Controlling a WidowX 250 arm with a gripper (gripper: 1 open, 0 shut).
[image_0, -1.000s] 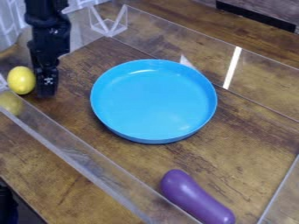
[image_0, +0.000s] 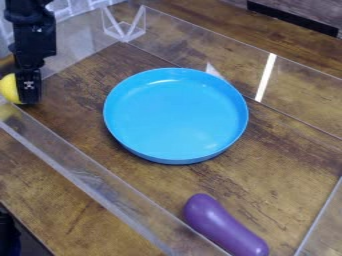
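Observation:
At the left edge of the view, my black gripper (image_0: 24, 82) is low, shut on a yellow object (image_0: 10, 89) that is partly hidden by the fingers and the image edge. A round blue plate (image_0: 175, 114) lies on the wooden surface to the right of the gripper.
A purple eggplant-like object (image_0: 223, 225) lies at the lower right. Clear plastic walls (image_0: 107, 180) border the wooden area. Bare wood is free below the plate and to its right.
My gripper has moved left toward the edge of the view, and the yellow object has shifted slightly left with it.

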